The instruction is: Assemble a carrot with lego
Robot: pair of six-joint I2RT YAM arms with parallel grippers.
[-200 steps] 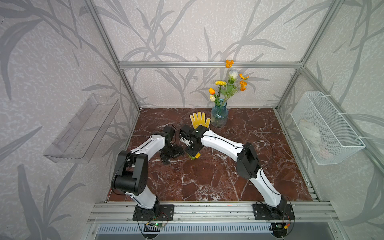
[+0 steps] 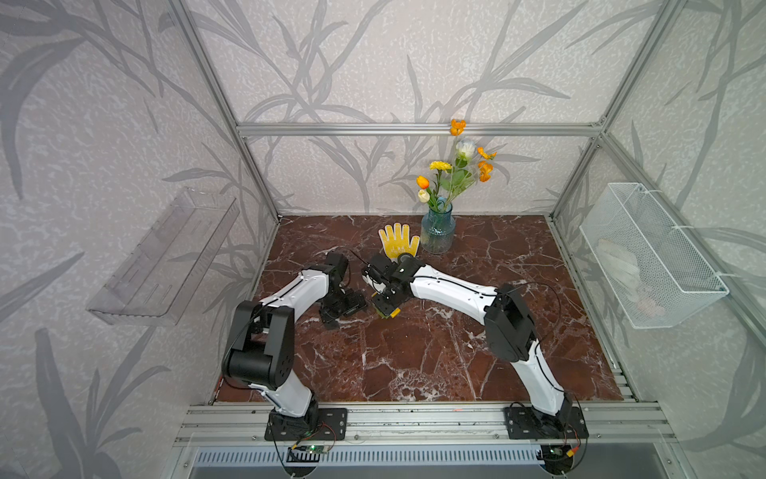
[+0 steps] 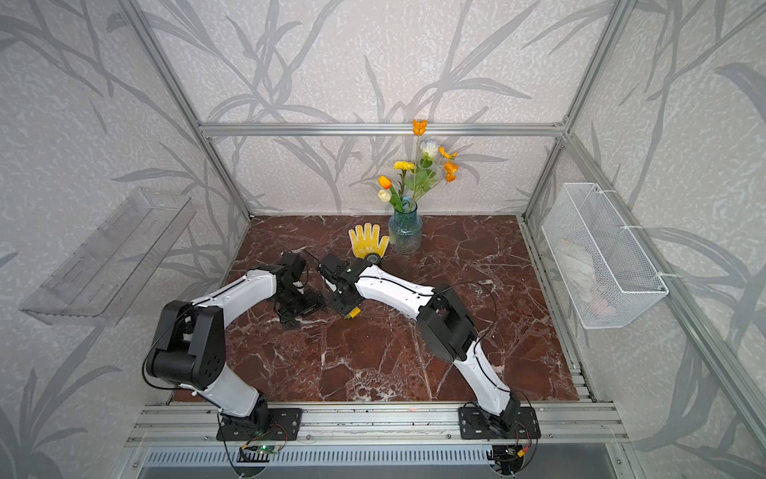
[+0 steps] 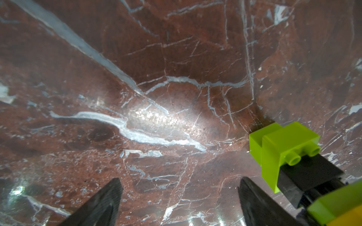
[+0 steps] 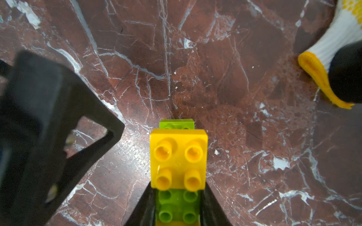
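Observation:
My right gripper is shut on a built stack of green and yellow bricks. In the right wrist view its fingers (image 5: 216, 207) press the sides of a green brick (image 5: 178, 207), with a yellow studded brick (image 5: 179, 158) standing above it and a green end piece (image 5: 176, 123) partly hidden behind. The left wrist view shows green bricks (image 4: 290, 139) at the right, beyond a black fingertip (image 4: 311, 169). My left gripper is open beside the stack, only bare table between its fingers.
A yellow and white glove (image 2: 399, 238) lies behind the grippers, near a blue glass vase (image 2: 437, 230) of flowers. A white mesh basket (image 2: 650, 263) hangs at the right, a clear tray (image 2: 167, 255) at the left. The table's front and right are clear.
Over the last second my right arm has shifted slightly to the right, but the bricks have stayed nearly in place by the left gripper. The left arm has stayed still.

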